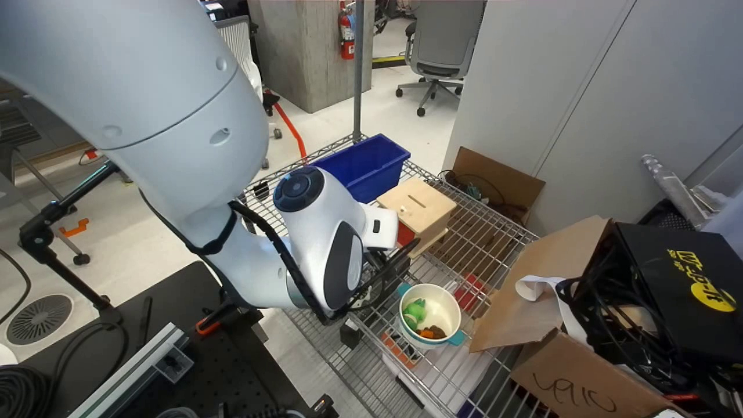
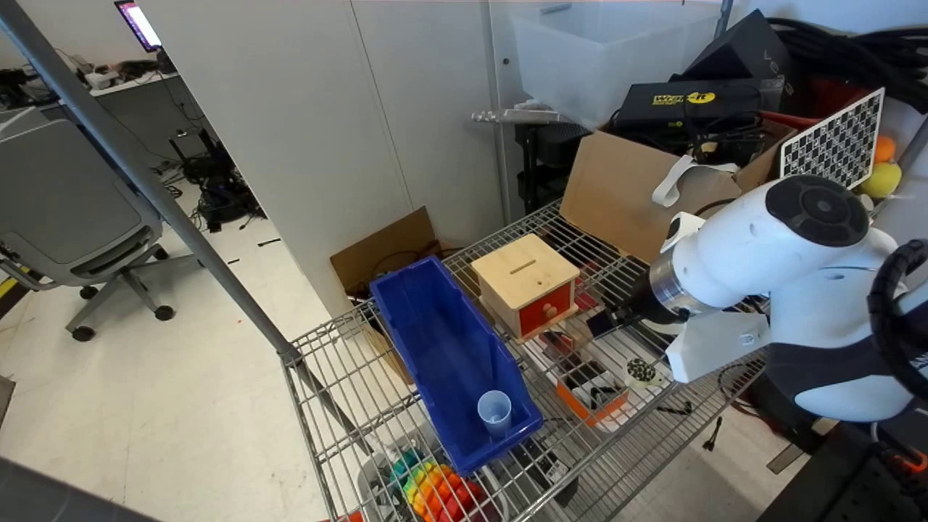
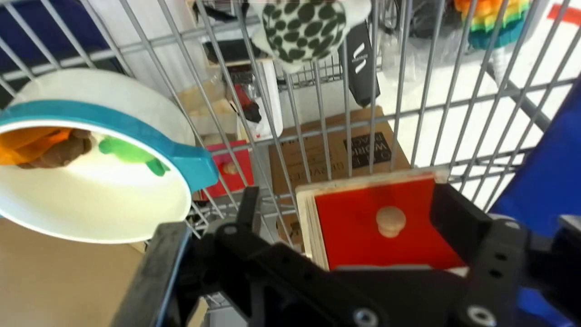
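A light wooden box [image 2: 528, 274] with a slot in its top and a red drawer front [image 3: 348, 218] stands on the wire shelf. A round wooden knob [image 3: 390, 220] sits on that red front. My gripper is open, its black fingers [image 3: 460, 223] spread to either side of the knob in the wrist view, with nothing visibly held. In exterior view 2 the gripper faces the drawer side, apart from the box. The white bowl [image 3: 92, 204] with a teal rim, holding green, orange and brown pieces, stands beside the gripper.
A long blue bin [image 2: 435, 339] lies along the box's other side, with a pale cup [image 2: 495, 412] inside. An open cardboard box [image 1: 543, 278] full of cables borders the bowl. Beneath the wire shelf [image 2: 348, 426] lie several items.
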